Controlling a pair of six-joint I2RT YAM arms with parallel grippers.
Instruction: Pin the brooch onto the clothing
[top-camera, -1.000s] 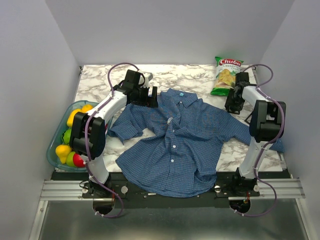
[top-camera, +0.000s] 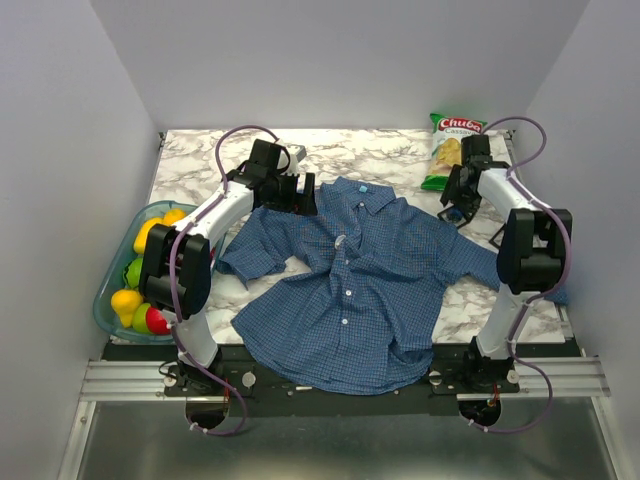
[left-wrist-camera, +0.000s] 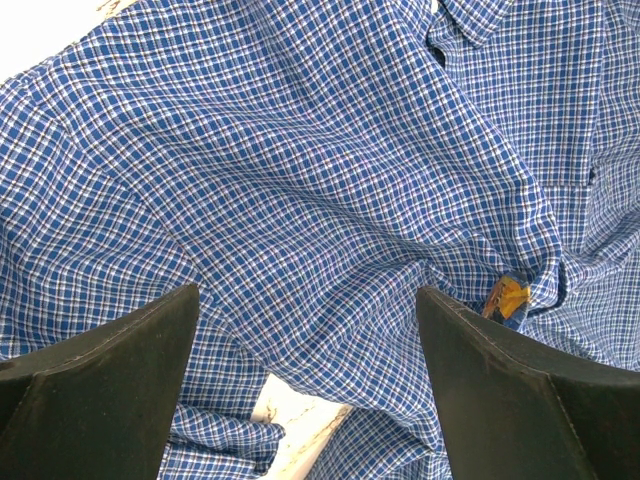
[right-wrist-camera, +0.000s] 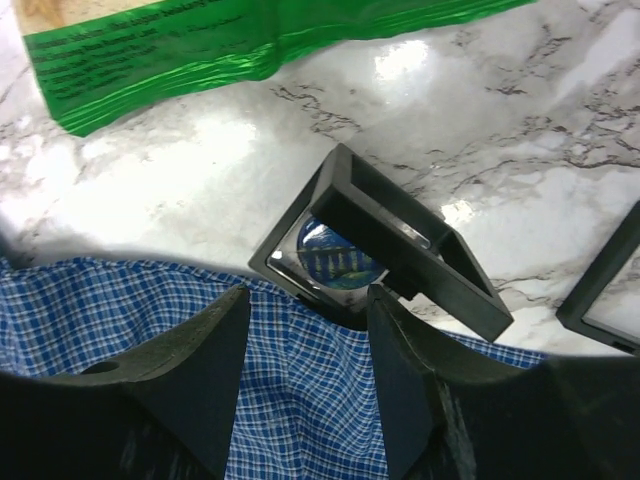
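Observation:
A blue checked shirt (top-camera: 390, 260) is spread over the marble table. My left gripper (top-camera: 300, 200) hangs open over its upper left part, with cloth, a patch of bare marble and a small orange-and-brown item below it in the left wrist view (left-wrist-camera: 280, 200). My right gripper is at the right rear, its fingers apart with nothing seen between their tips but what lies below. Just beyond them a small black open case (right-wrist-camera: 450, 284) holds a round, shiny blue item (right-wrist-camera: 328, 242), perhaps the brooch, beside the cloth's edge.
A green chips bag (top-camera: 448, 150) lies behind the right gripper. A black frame (right-wrist-camera: 595, 290) is at the right. A bin of toy fruit (top-camera: 108, 306) stands at the left. Marble is bare along the back.
My right arm has shifted slightly, its gripper now appearing raised and a little back from the black case, which shows more in the top view. The left arm is unchanged.

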